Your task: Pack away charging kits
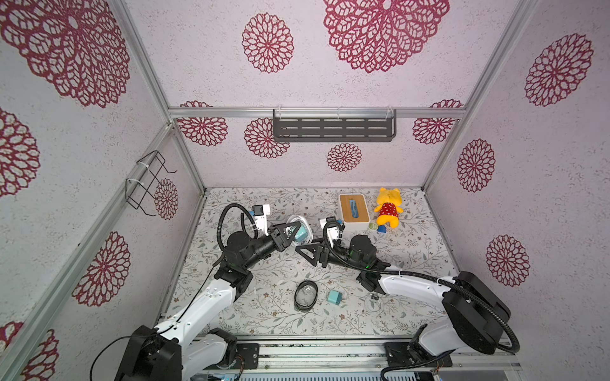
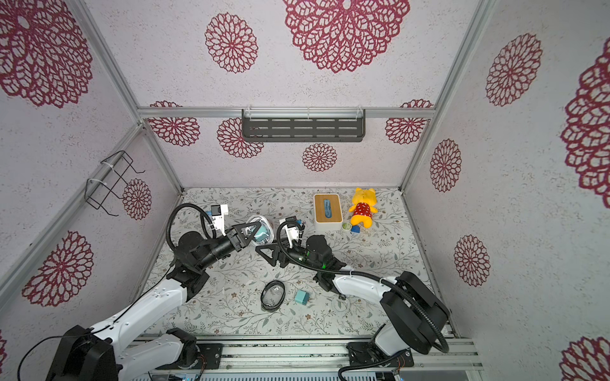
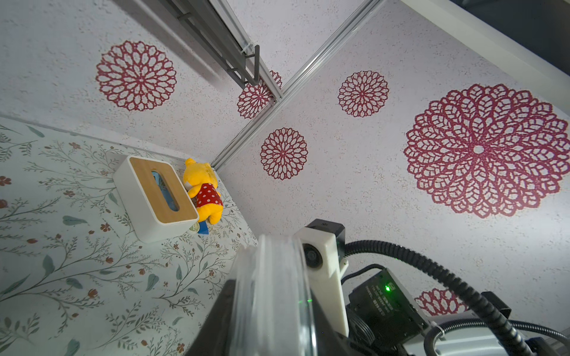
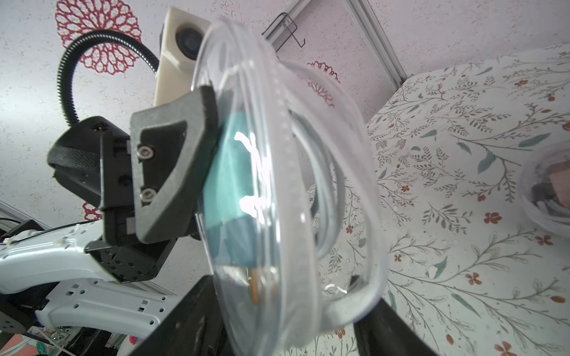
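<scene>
A clear round container [image 4: 285,195] holding a teal block [image 4: 234,178] and a looped white cable [image 4: 320,184] is raised above the table and tilted on its side. My left gripper [image 1: 292,236] is shut on its wall; in the left wrist view the clear plastic [image 3: 273,296] blurs across the front. Facing it from the right, my right gripper [image 1: 305,252] is part open, its blurred fingers [image 4: 193,320] on either side of the container's lower rim; firm contact cannot be told. On the table lie a black ring-shaped coil [image 1: 305,296] and a teal cube [image 1: 335,296].
Another clear container [image 4: 549,190] with a pinkish block and dark cable stands on the table behind. At the back right are a white box with a wooden top [image 1: 354,212] and a yellow bear [image 1: 388,208]. The front left tabletop is clear.
</scene>
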